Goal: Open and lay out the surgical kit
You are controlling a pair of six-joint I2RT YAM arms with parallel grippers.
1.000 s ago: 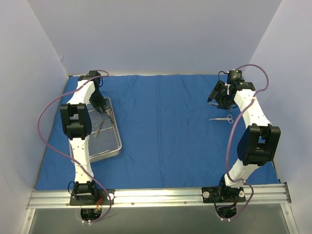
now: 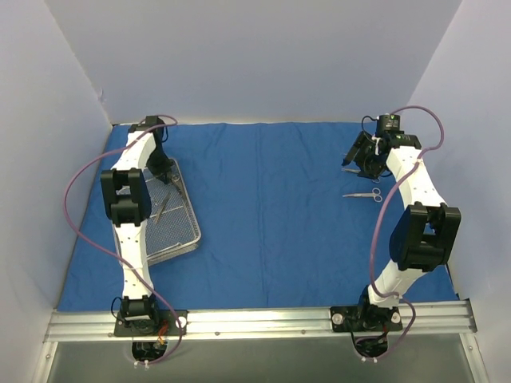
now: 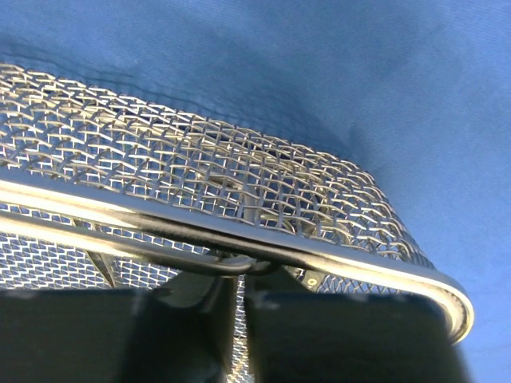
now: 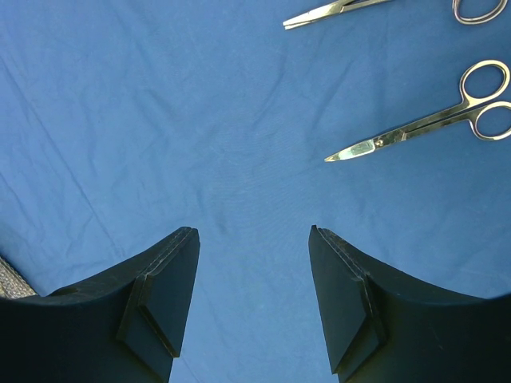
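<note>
The wire mesh tray (image 2: 196, 225) lies on the left of the blue cloth, holding a few instruments, among them a thin one (image 2: 162, 207) near its middle. My left gripper is down at the tray's far end, by the metal rim (image 3: 367, 266); its dark fingertips are close together, and whether anything is between them is unclear. My right gripper stands open and empty above the cloth at the right. Scissors (image 4: 415, 128) lie there, with a second pair (image 4: 327, 12) above them in the right wrist view.
The middle of the blue cloth (image 2: 263, 223) is clear. Walls (image 2: 48, 159) bound the cloth at left, right and back, and a metal rail (image 2: 255, 317) runs along the front.
The right arm has shifted very slightly to the right since a second ago. The left arm has barely moved at the tray's far end.
</note>
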